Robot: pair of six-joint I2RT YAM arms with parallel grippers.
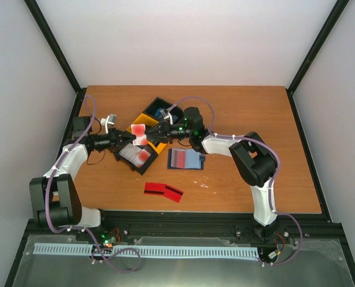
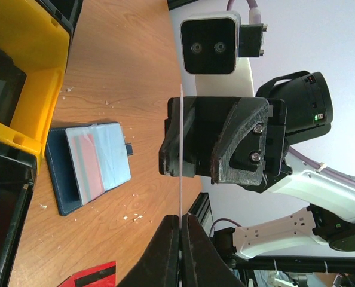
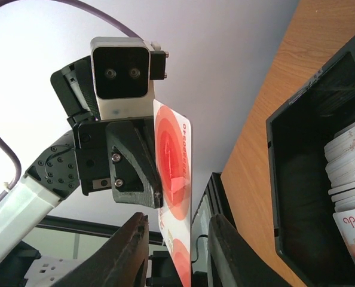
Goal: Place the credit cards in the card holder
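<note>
My left gripper is shut on a white card with red patches, which stands edge-on in the left wrist view. My right gripper is part open around that card, facing the left gripper. The blue card holder lies open on the table, with pink and pale blue sleeves showing. More white cards sit in a black compartment of the box. Two red cards lie on the table below the box.
A black and yellow box fills the left middle of the table. The table's right and back are clear, apart from the right arm over it. Small white crumbs lie near the holder.
</note>
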